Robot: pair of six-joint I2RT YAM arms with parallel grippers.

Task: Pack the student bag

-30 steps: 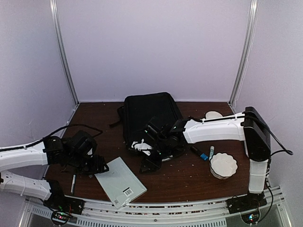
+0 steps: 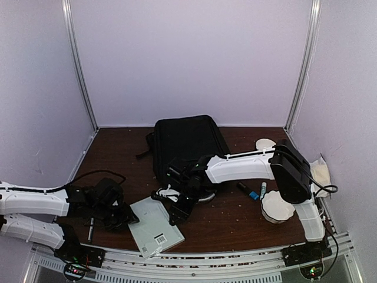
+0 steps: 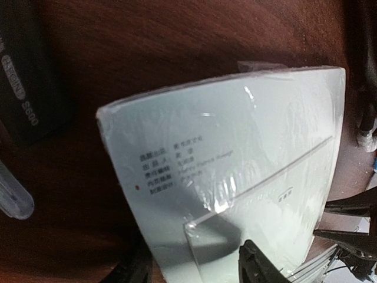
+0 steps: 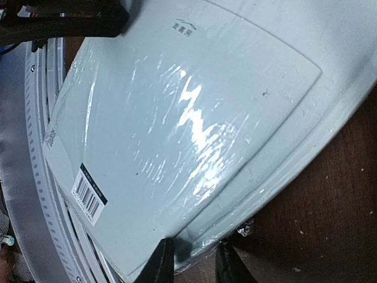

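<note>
A pale shrink-wrapped book point(image 2: 151, 224) with a barcode lies on the table's front left, partly in a plastic sleeve. My left gripper is over the book's left part, open, fingertips low at the cover. My right gripper is at the book's edge on the right side in the top view, its fingertips close together on or against that edge; whether it grips it I cannot tell. A black backpack point(image 2: 185, 135) lies at the back centre, partly hidden by the right arm.
Right of centre are a blue-and-black object point(image 2: 247, 191), a light marker point(image 2: 263, 188) and a stack of white scalloped dishes point(image 2: 277, 206). A white pouch point(image 2: 320, 174) is at the right edge. The back left table is clear.
Both grippers have moved down toward the front and onto the book, the right arm swinging forward. The book has shifted slightly to the right.
</note>
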